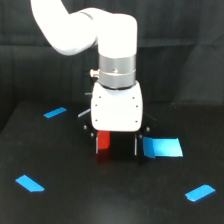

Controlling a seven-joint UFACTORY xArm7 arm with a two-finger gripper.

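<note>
A small red object (103,141) rests on the black table, its upper part hidden by the white hand. My gripper (116,149) hangs over the table with its two dark fingers wide apart, so it is open. The red object shows just beneath the hand, close to the finger on the image's left. Between it and the finger on the right is a clear gap. Whether the near finger touches the object, I cannot tell.
A light-blue piece, perhaps folded paper (167,148), lies to the right of the hand. Blue tape strips mark the table at front left (30,184), front right (200,193) and back left (55,112). The front middle is bare.
</note>
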